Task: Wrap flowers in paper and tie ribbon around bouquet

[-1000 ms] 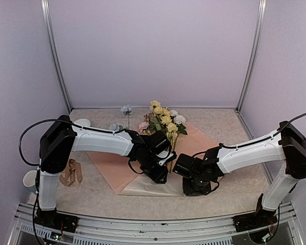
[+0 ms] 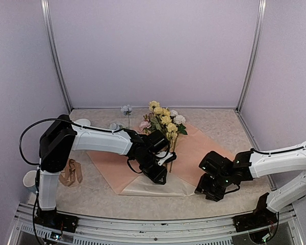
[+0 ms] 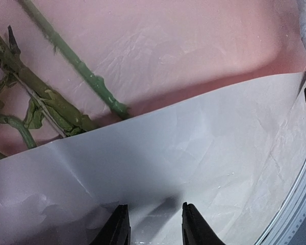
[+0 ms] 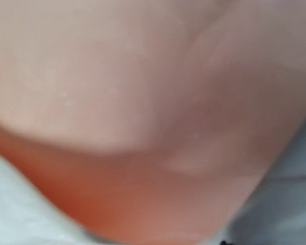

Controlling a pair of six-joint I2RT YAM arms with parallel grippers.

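A bouquet of fake flowers (image 2: 166,120), yellow, white and pink, lies on pink wrapping paper (image 2: 196,143). Its green stems (image 3: 71,53) run under the paper's folded white flap (image 3: 194,143). Over that flap stands my left gripper, partly open, with only the flap visible behind its gap. My right gripper (image 2: 210,196) is at the paper's front right corner, low to the table. Blurred paper fills the right wrist view, and its fingers are almost wholly out of sight, so whether paper lies between them is hidden.
A brown ribbon (image 2: 70,172) lies on the left of the table, near a white cup (image 2: 30,179). Separate blue flowers (image 2: 126,109) are behind the left arm. The table's back right is clear.
The right gripper has moved right along the paper's front edge, toward its right corner. More of the folded white flap shows. The left arm has stayed in place.
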